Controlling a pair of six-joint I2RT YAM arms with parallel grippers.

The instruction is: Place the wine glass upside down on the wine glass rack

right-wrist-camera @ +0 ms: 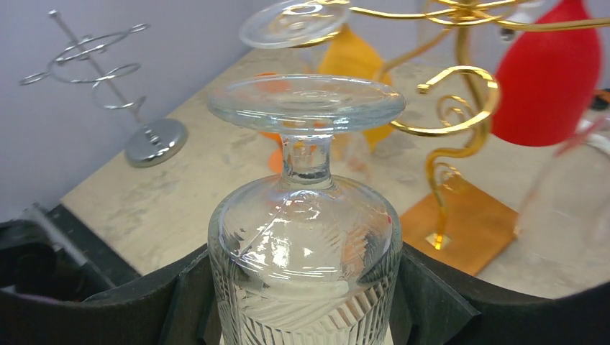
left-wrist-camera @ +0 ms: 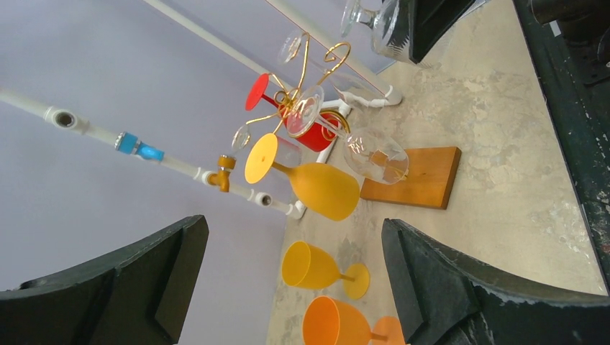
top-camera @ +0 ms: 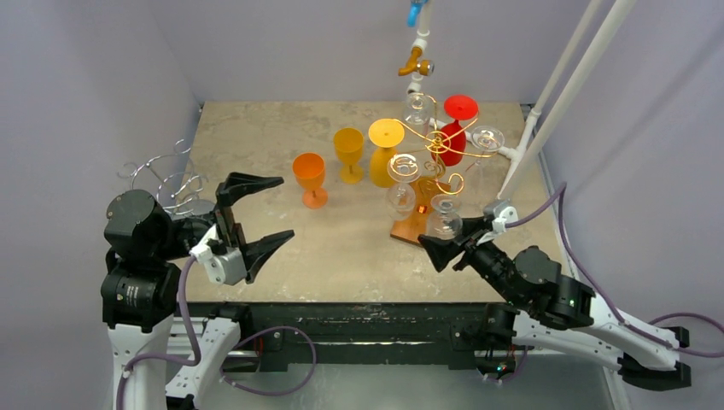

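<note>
A clear ribbed wine glass is upside down, its round foot uppermost, with my right gripper shut on its bowl. In the top view this glass is at the near right of the gold rack, beside the rack's wooden base. An empty gold hook curls just behind the glass foot in the right wrist view; glass and hook look apart. My left gripper stands open at the left, nothing between its fingers.
Hanging upside down on the rack are a yellow glass, a red glass and several clear ones. Orange and yellow goblets stand upright left of it. A silver rack sits far left. White pipes rise at right.
</note>
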